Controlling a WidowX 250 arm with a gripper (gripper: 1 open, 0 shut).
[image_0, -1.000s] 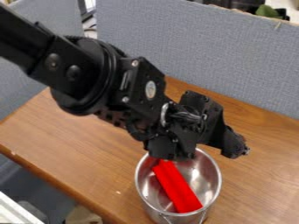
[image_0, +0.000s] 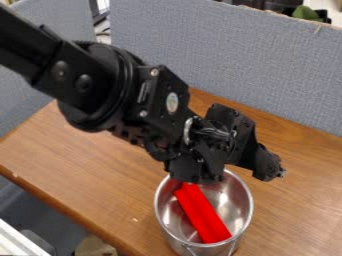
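Note:
A red bar-shaped object (image_0: 201, 214) lies inside a round silver metal bowl (image_0: 237, 210) at the lower middle of the camera view. The black arm comes in from the upper left, and its gripper (image_0: 227, 164) is over the back of the bowl, just above the upper end of the red object. The fingers are partly hidden by the gripper's body, so whether they touch the red object is unclear.
The bowl stands on a wooden table (image_0: 74, 170), clear to the left and right of it. Grey padded panels (image_0: 247, 60) line the back and left. A white edged item lies at the lower left, off the table.

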